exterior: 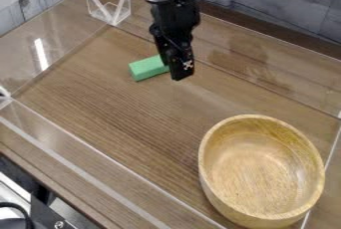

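My black gripper (pixel 174 62) hangs over the upper middle of the wooden table, its fingers open, at the right end of a small green block (pixel 147 69). The block lies flat, its right part hidden behind the gripper. Whether the fingers touch it, I cannot tell.
A large pale tan bowl (pixel 261 169) takes up the lower right of the table. Clear plastic pieces sit at the back left and left edge. The middle and lower left are bare wood.
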